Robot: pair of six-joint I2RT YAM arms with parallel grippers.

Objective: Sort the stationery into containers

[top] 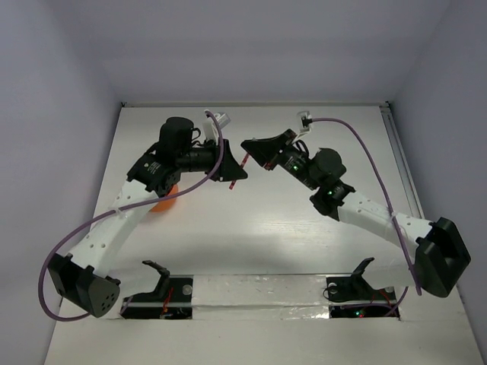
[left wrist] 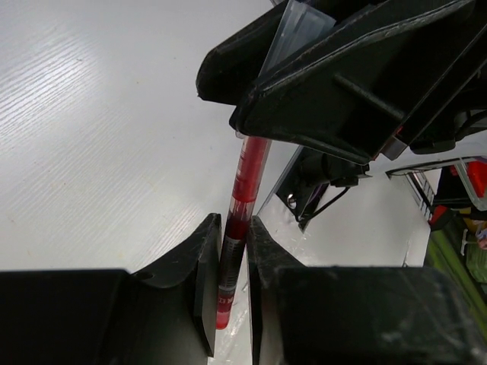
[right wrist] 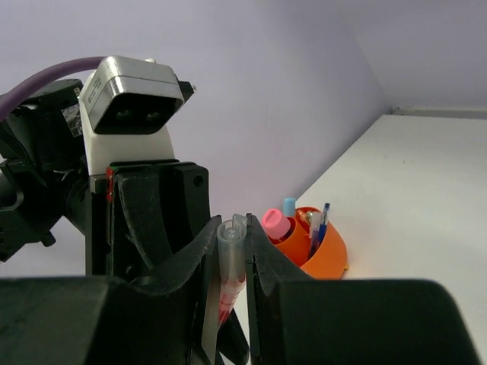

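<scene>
A red marker with a clear end (left wrist: 247, 182) is held aloft between both grippers near the middle of the top view. My left gripper (top: 239, 172) is shut on its lower part, the red tip poking below the fingers (left wrist: 297, 319). My right gripper (top: 251, 149) is shut on the upper, clear end. An orange container (right wrist: 323, 255) stands at the left of the table, holding pens and a pink-capped item (right wrist: 275, 223); in the top view the left arm mostly hides it.
The white tabletop (top: 304, 236) is clear in the middle and right. Grey walls bound it at back and sides; dark fixtures with cables sit along the front edge.
</scene>
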